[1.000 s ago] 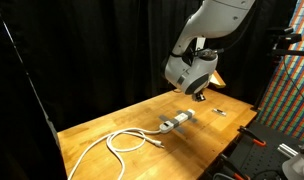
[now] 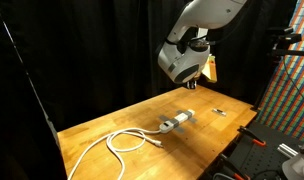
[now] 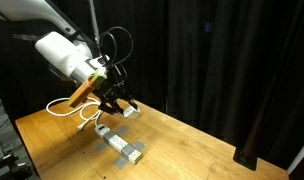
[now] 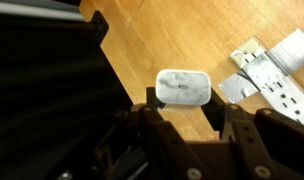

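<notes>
A white block-like piece (image 4: 183, 88), perhaps a plug or adapter, sits between the fingertips of my gripper, which is shut on it. In exterior view 2 this piece (image 3: 131, 108) hangs above the wooden table, behind the white power strip. The power strip (image 2: 176, 122) lies flat, held down with silver tape; part of it (image 4: 282, 90) shows at the right of the wrist view. In exterior view 1 my gripper (image 2: 190, 85) is up and to the right of the strip, apart from it.
A white cord (image 2: 114, 149) curls over the left of the table. Small pale items (image 2: 219, 112) lie on the right side. Black curtains (image 3: 222, 70) stand behind the table, and a small dark object (image 3: 245, 158) is near its edge. Much of the tabletop is bare.
My gripper has risen and shifted slightly left in exterior view 1, away from the tabletop. The power strip and cord have stayed in place.
</notes>
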